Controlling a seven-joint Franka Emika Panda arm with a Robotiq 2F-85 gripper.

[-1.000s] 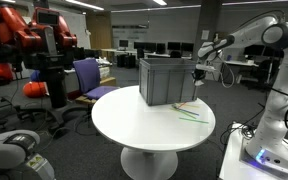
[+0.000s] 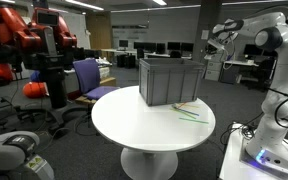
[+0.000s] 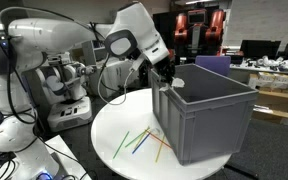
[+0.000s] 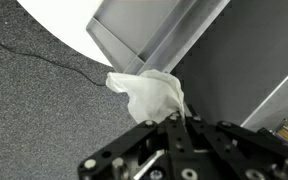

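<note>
A crumpled white cloth or tissue [image 4: 152,96] hangs from my gripper, which is shut on it in the wrist view. Below it runs the rim [image 4: 176,42] of a large grey bin, with the cloth overlapping part of that edge in view. The open-topped bin [image 2: 168,84] stands on a round white table [image 2: 134,125]. In exterior view 1 the gripper [image 2: 222,40] is up high, to the right of the bin. The arm's end shows over the bin's near left side in exterior view 2, where the fingertips are hard to make out.
Several thin coloured sticks, perhaps pens, including a green stick [image 3: 121,144], lie on the table beside the bin [image 3: 209,130]. The table's front half is bare. Office chairs, among them a purple chair [image 2: 88,78], stand on the floor behind.
Over the last second the arm has risen. The gripper, earlier low beside the bin's right side, is now higher and farther right in exterior view 1. Bin and sticks look unmoved.
</note>
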